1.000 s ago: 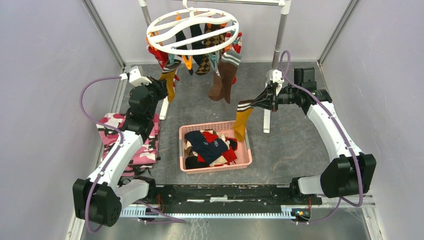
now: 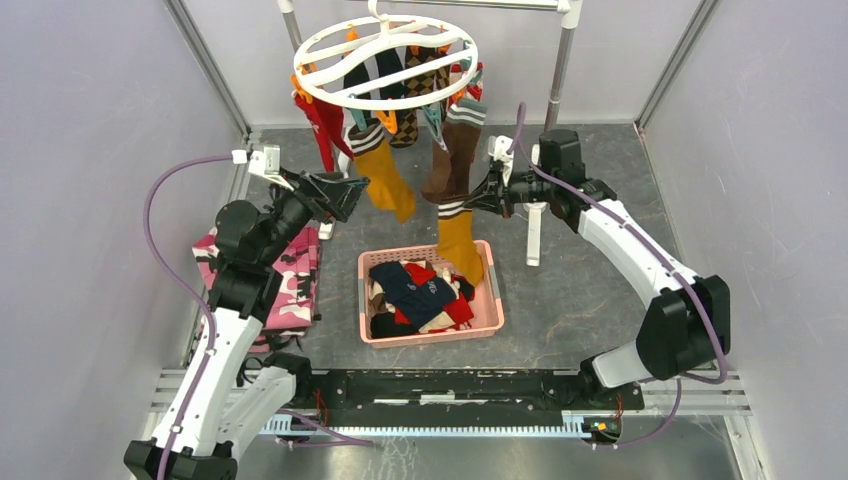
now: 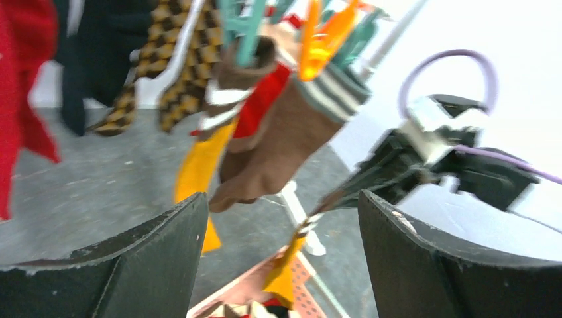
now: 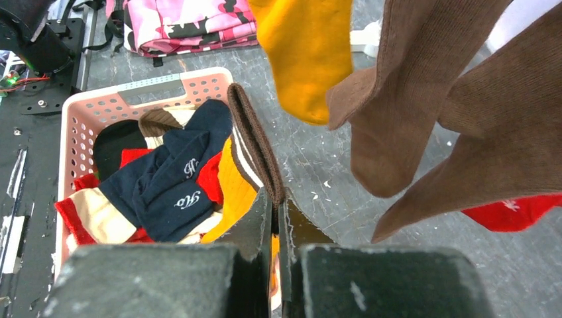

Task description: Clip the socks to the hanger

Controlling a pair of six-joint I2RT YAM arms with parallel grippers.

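Observation:
From my right gripper point(image 2: 478, 203) hangs a yellow sock point(image 2: 456, 244) with a brown striped cuff, its toe over the basket. In the right wrist view the brown cuff point(image 4: 250, 126) is pinched between the shut fingertips. My left gripper point(image 2: 357, 192) stands open and empty, just left of another yellow sock point(image 2: 388, 178). That sock hangs by its cuff from the round white hanger point(image 2: 463, 36). Brown socks point(image 2: 455, 150) hang at the hanger's front right under a teal clip point(image 2: 433, 115). An orange clip point(image 3: 323, 41) without a sock dangles nearby in the left wrist view.
A pink basket point(image 2: 368, 338) of dark, red and cream socks sits on the floor below. Red socks point(image 2: 325, 120) and dark patterned ones hang farther round the hanger. Pink camouflage cloth point(image 2: 290, 295) lies at left. Grey floor right of the basket is clear.
My left gripper has moved right and lower, away from the clipped yellow sock's earlier place; that sock now hangs farther right. My right gripper has moved left with its sock. The hanging socks have swung.

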